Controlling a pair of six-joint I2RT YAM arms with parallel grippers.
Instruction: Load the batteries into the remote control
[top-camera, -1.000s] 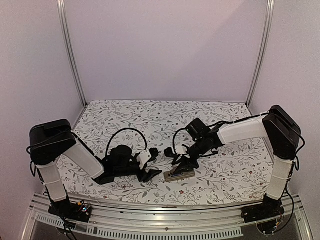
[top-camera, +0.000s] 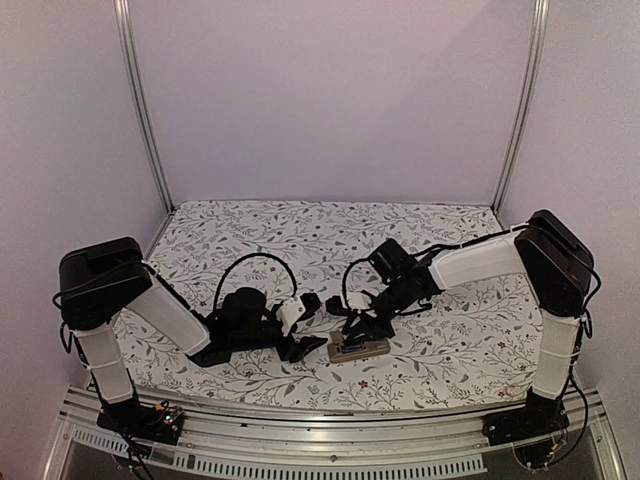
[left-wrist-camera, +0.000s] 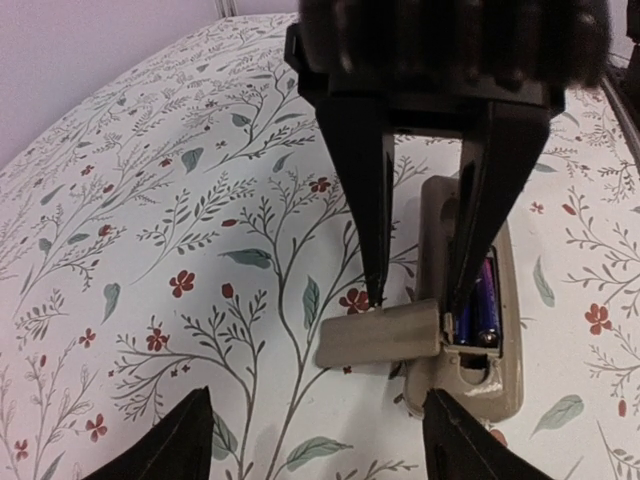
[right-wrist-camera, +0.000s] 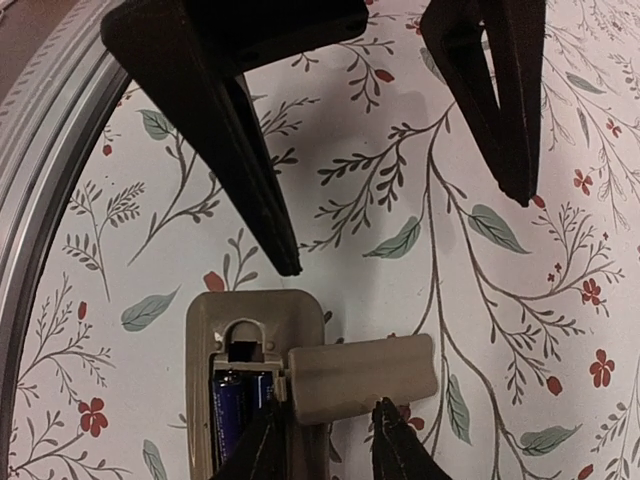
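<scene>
The beige remote (top-camera: 359, 353) lies near the table's front centre, its compartment holding blue batteries (left-wrist-camera: 487, 295). Its cover (left-wrist-camera: 375, 335) lies crosswise at one end of the compartment, sticking out to the side. My right gripper (top-camera: 353, 335) is over the remote; in the left wrist view its fingers come down by the cover and batteries, standing apart. My left gripper (top-camera: 303, 350) is just left of the remote, its fingertips apart at the bottom of the left wrist view, nothing seen between them.
The floral table (top-camera: 230, 220) is clear behind both arms. A metal rail (top-camera: 330, 425) runs along the front edge, and pale walls enclose the back and sides.
My left gripper has shifted very slightly toward the remote. The right arm has barely moved.
</scene>
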